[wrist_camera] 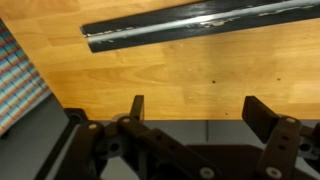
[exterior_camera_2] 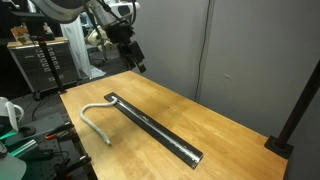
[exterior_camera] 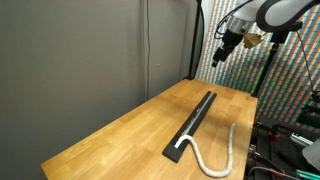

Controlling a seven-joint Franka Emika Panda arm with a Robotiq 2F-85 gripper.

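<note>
My gripper [exterior_camera: 217, 50] hangs high above the table in exterior view 1, its fingers spread with nothing between them. In exterior view 2 the gripper [exterior_camera_2: 139, 45] is over the back of the table, well clear of the surface. The wrist view shows both fingertips wide apart over bare wood. A long black strip [exterior_camera: 192, 127] with a lighter groove lies flat on the table; part of this strip [wrist_camera: 200, 27] crosses the top of the wrist view. A white, curved, hose-like piece [exterior_camera_2: 85, 116] rests on the table, one end meeting an end of the strip.
The wooden table [exterior_camera: 120, 140] is otherwise mostly bare. A grey wall panel [exterior_camera: 80, 70] rises along one side. A black post [exterior_camera_2: 300, 95] stands at the table's corner, and cables lie beside the table.
</note>
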